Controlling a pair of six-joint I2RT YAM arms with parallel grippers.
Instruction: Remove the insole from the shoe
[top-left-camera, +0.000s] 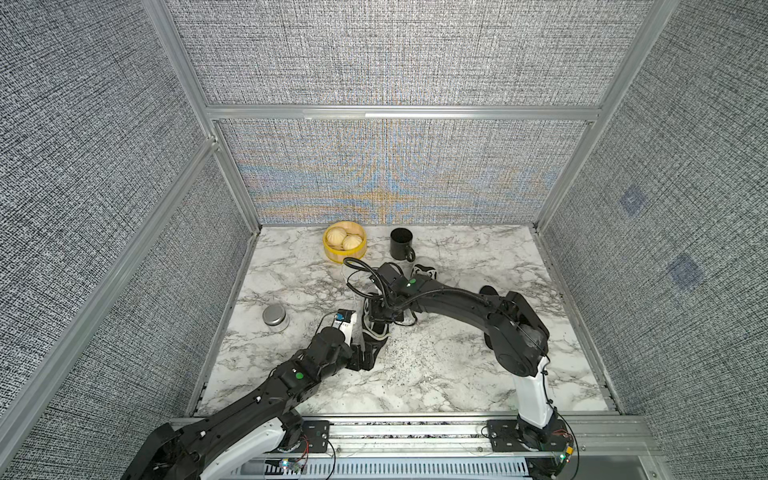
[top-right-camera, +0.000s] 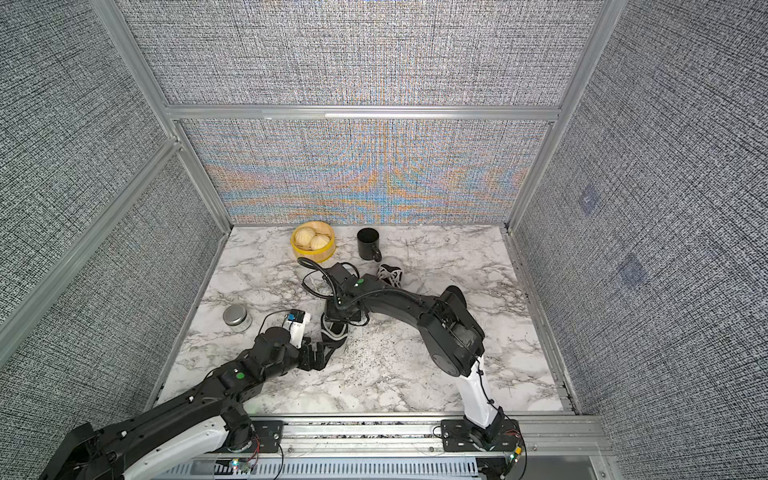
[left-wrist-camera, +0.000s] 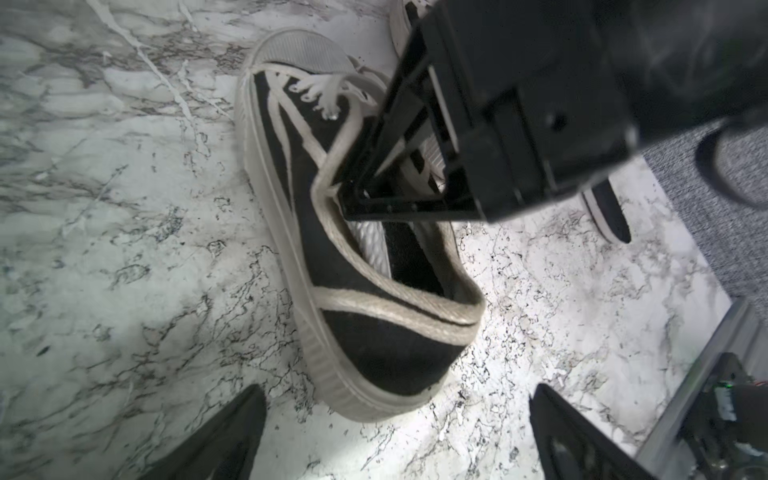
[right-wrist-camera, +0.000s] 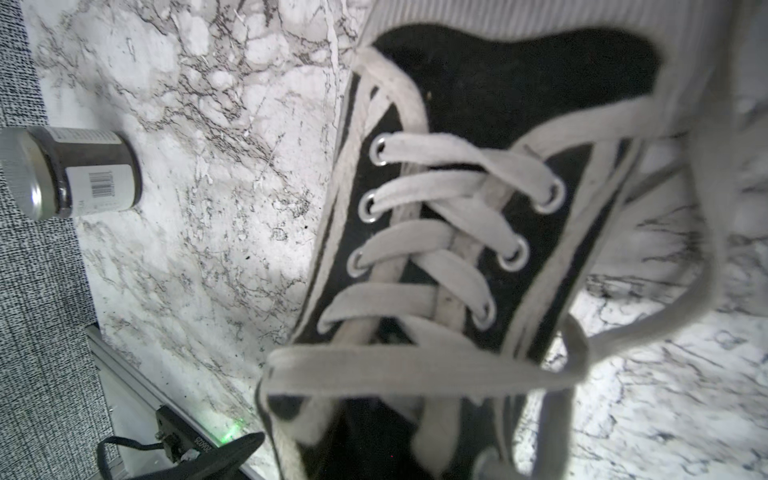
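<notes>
The black canvas shoe (left-wrist-camera: 324, 264) with pale trim fills the left wrist view, its heel toward me. My left gripper stands open just behind the heel, nothing between its spread fingers. Across the shoe's throat lies my right gripper, shut on an insole partly inside the shoe's opening; exactly which part it pinches is hidden. A pale strip (left-wrist-camera: 370, 244) shows inside the shoe below it; whether that is insole or lining I cannot tell. The right wrist view shows the laces (right-wrist-camera: 424, 296) and, at its lower left, one of the right gripper's tips.
A second shoe (top-right-camera: 390, 275) stands beyond the right arm. A dark, pale-edged flat piece (left-wrist-camera: 612, 209), resembling an insole, lies to the right. At the back are a bamboo steamer (top-left-camera: 345, 253) and black mug (top-left-camera: 401, 243). A lidded jar (right-wrist-camera: 96, 174) stands left.
</notes>
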